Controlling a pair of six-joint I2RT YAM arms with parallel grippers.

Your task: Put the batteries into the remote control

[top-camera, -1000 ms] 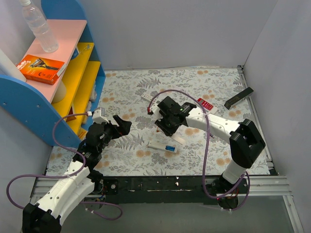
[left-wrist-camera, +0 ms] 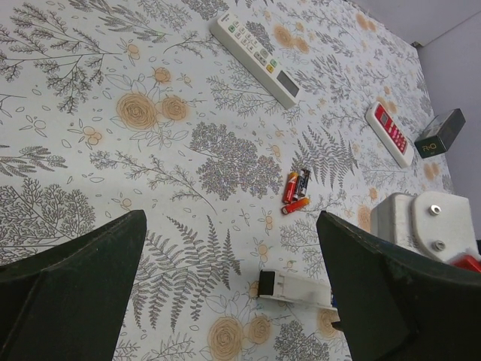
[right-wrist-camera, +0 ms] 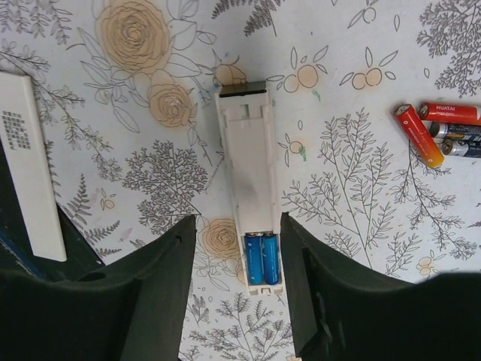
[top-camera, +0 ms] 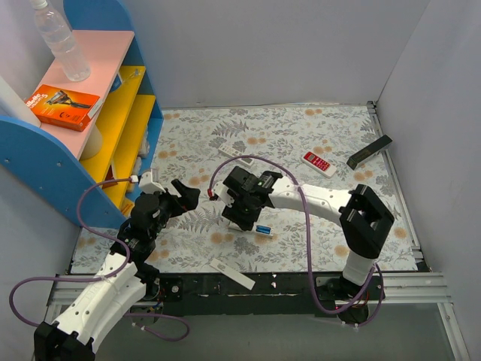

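Observation:
A white remote (right-wrist-camera: 250, 162) lies with its back up, a black end piece at one end. Two blue batteries (right-wrist-camera: 261, 259) sit side by side in its bare compartment. My right gripper is open over the battery end, its fingers apart on either side of the remote with nothing held. In the top view it partly hides the remote (top-camera: 252, 229). A long white cover (right-wrist-camera: 26, 165) rests across the table's front edge, partly over the dark strip. My left gripper hangs open and empty at the left of the table.
Several loose batteries (right-wrist-camera: 443, 129), red and black, lie together past the remote. Farther back are a white remote with buttons (left-wrist-camera: 255, 59), a red-and-white remote (top-camera: 319, 164) and a black box (top-camera: 369, 151). A coloured shelf (top-camera: 139, 120) stands at the left.
My right gripper has moved left, over the remote. The white cover, by that gripper a second ago, now lies away from it at the front edge. The left arm has shifted slightly.

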